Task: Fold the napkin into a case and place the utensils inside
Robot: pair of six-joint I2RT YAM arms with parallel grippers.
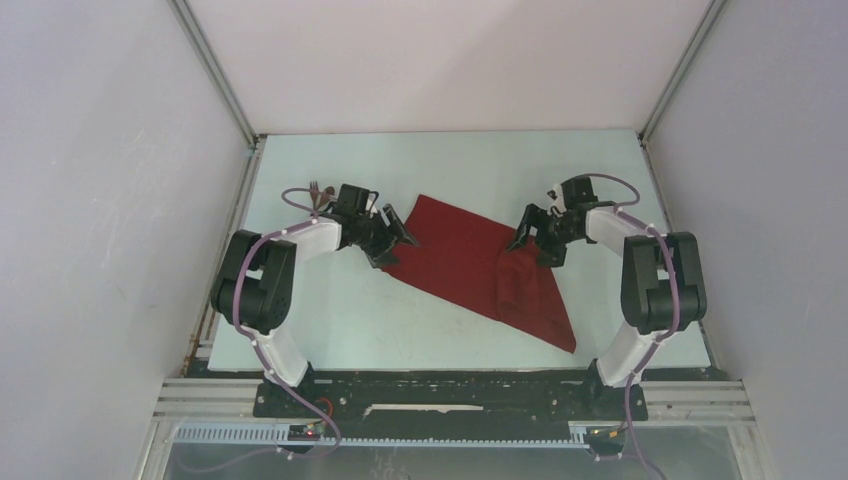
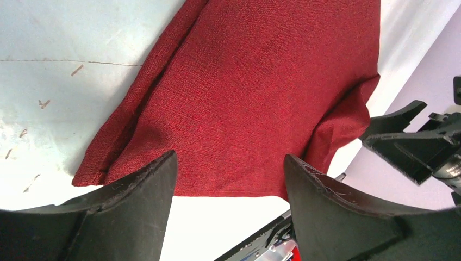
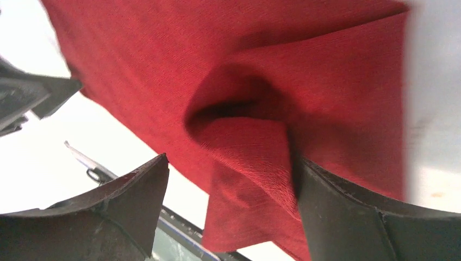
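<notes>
The red napkin (image 1: 455,250) lies slantwise across the table, its left part flat with a doubled edge. Toward its right end a rumpled flap (image 3: 244,144) is folded back, raised in a ridge and slanting, so the layers underneath stick out past it. Over the left end stands my left gripper, open, with no cloth pinched. My right gripper is open above the rumpled flap, the raised cloth between and below its fingers. A fork (image 1: 314,190) and another utensil (image 1: 328,192) lie at the back left, partly hidden by the left arm.
Bare white table (image 1: 330,320) shows in front of the napkin and behind it. Walls (image 1: 120,180) rise at both sides. The napkin's front right corner reaches close to the table's front edge.
</notes>
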